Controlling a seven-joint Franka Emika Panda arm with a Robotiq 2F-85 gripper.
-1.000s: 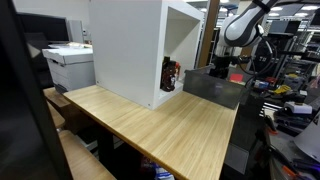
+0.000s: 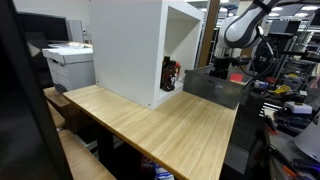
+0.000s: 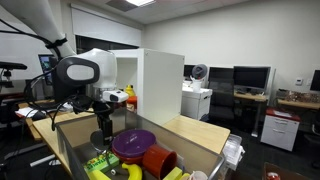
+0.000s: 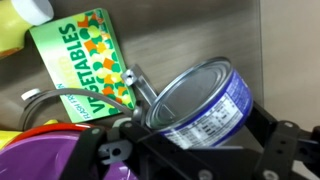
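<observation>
In the wrist view, a can with a silver lid and a blue-and-white label sits tilted between my gripper's black fingers, which appear closed around its sides. Exterior view 2 has the gripper low inside a grey bin; its fingertips are hard to make out there. A green board lettered "vegetables" lies beside the can. Partly cut off at lower left is a purple bowl. A thin metal piece shows next to the can.
Inside the bin are also a purple round bowl, a red cylinder and yellow items. Bare bin floor shows right of the can. A white shelf unit stands on the wooden table, whose near part is clear.
In exterior view 1 the arm has shifted slightly downward over the bin. The table and shelf look the same.
</observation>
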